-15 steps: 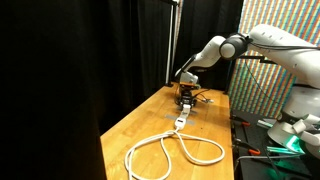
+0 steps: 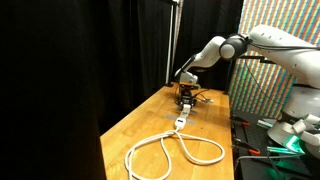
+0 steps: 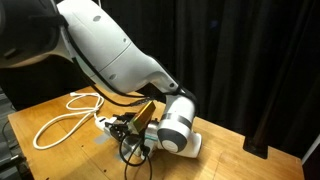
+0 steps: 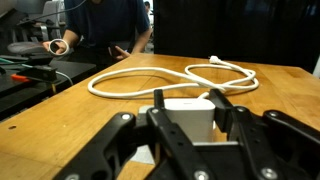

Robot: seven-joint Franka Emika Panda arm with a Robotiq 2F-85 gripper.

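My gripper is shut on the end of a white block (image 4: 192,126), which looks like the body of a power strip. One dark finger (image 4: 138,128) sits on each side of it. A white cable (image 4: 165,71) leads from beyond the block and loops over the wooden table. In exterior view 1 the white block (image 2: 181,123) lies between the cable and my gripper (image 2: 186,103), low over the tabletop. From the other side, in exterior view 2, the arm partly hides my gripper (image 3: 118,129); the cable (image 3: 62,118) curls to the left.
Bare wood covers much of the table (image 2: 118,142). A black curtain (image 3: 225,60) hangs behind it. A person (image 4: 105,28) stands beyond the table's edge in the wrist view. Dark equipment (image 2: 262,135) with loose wires is at the table's right side.
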